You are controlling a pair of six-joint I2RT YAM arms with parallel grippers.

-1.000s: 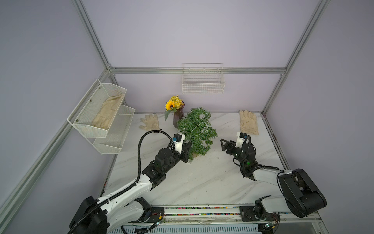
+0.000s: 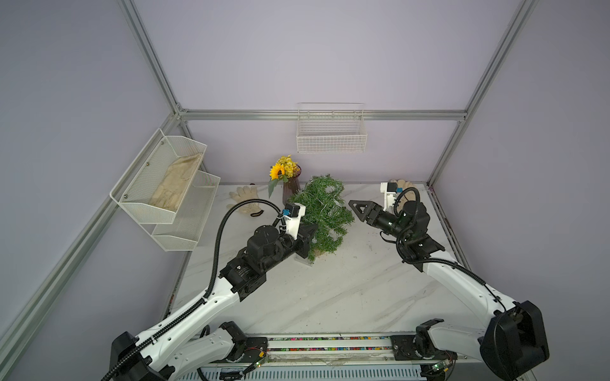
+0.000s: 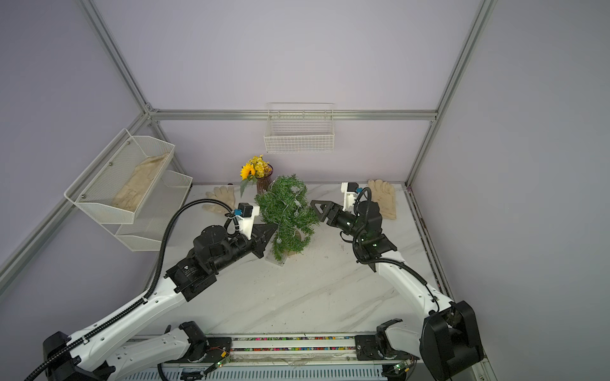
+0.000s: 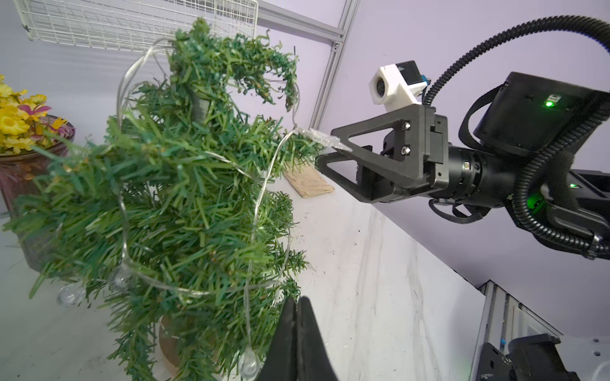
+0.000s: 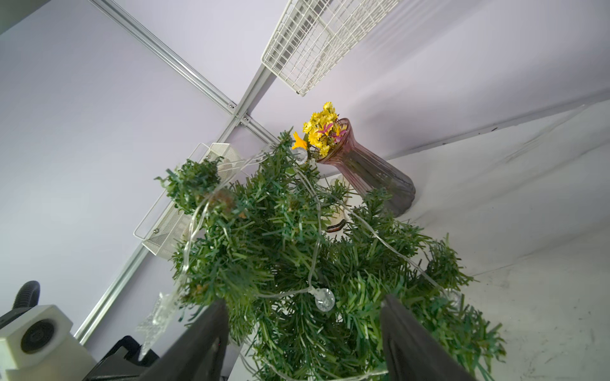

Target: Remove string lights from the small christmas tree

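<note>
The small green tree (image 2: 325, 216) stands mid-table, wound with clear string lights (image 4: 256, 219) bearing clear bulbs (image 5: 322, 298). A star-shaped bulb (image 4: 317, 136) hangs at its upper right, partly overlapping my right gripper in the left wrist view. My left gripper is shut at the tree's near side, with nothing visible between its fingers. My right gripper (image 3: 317, 209) hovers at the tree's upper right, open, its fingertips low in the right wrist view and nothing clearly between them.
A vase of flowers (image 3: 264, 183) stands behind the tree. Gloves (image 3: 382, 198) lie at the back corners. Wire baskets (image 2: 330, 143) hang on the back and left walls. The front of the table is clear.
My right arm has risen and moved back and toward the tree. My left arm has lifted slightly, staying at the tree's near side.
</note>
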